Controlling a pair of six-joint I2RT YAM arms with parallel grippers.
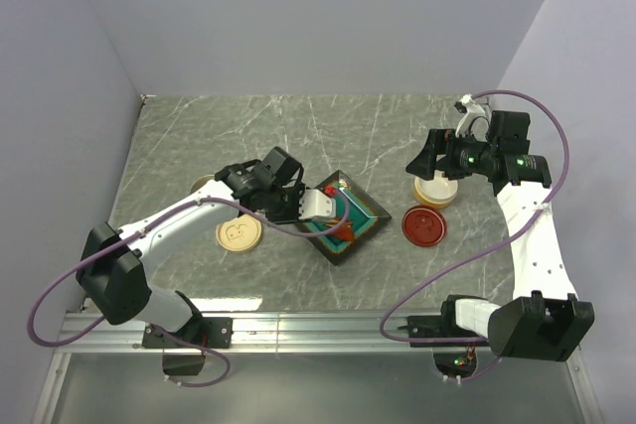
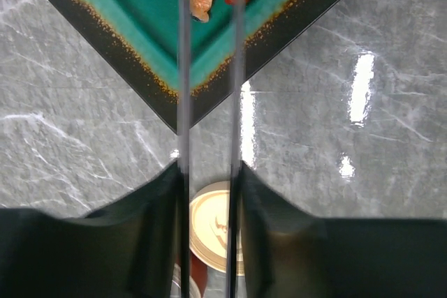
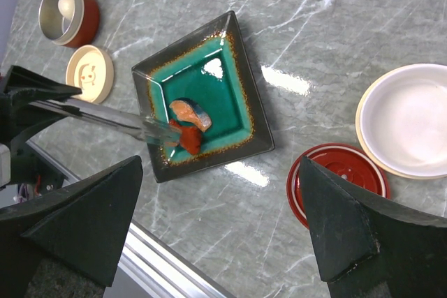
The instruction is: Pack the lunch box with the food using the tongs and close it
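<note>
A green square plate with a dark rim point(image 3: 251, 123) holds a salmon piece point(image 3: 192, 113) and a red food piece point(image 3: 188, 141). My left gripper is over the plate, long fingers part open, tips around the salmon and red piece; whether they touch either is unclear. My right gripper point(image 1: 430, 151) stands open and raised at the right, above the white bowls. A round tan lid with a face point(image 3: 89, 75) and a red-brown container with an egg inside point(image 3: 85, 19) are at the left.
A red lid point(image 1: 424, 225) lies right of the plate, with stacked white bowls point(image 3: 405, 120) beyond it. The back of the grey table is clear. Walls border the sides, and a metal rail runs along the front.
</note>
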